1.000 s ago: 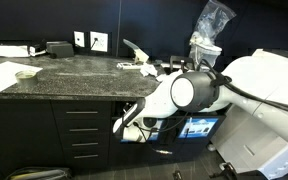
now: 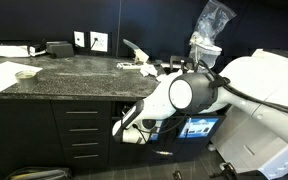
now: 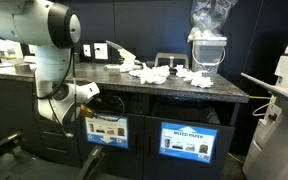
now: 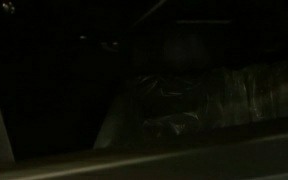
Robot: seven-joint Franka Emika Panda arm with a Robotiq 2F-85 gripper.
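My white arm [image 3: 54, 66] reaches down in front of the counter, its hand end [image 3: 88, 96] bent toward the dark opening above the left blue-and-white sign [image 3: 106, 130]. From the other side, the arm [image 2: 174, 98] hides most of that hand. The fingers cannot be made out in any view, nor is any held object visible. Very dark in the wrist view, the camera looks over a pale edge [image 4: 174, 158] at crinkled clear plastic [image 4: 199, 98], which looks like a bin liner.
Crumpled white papers [image 3: 156, 74] lie on the dark countertop [image 3: 126, 82]. A bagged white container [image 3: 207, 50] stands at its right end. The mixed paper sign [image 3: 187, 140] is on the neighbouring cabinet front. Drawers [image 2: 82, 130] flank the arm; open floor lies in front.
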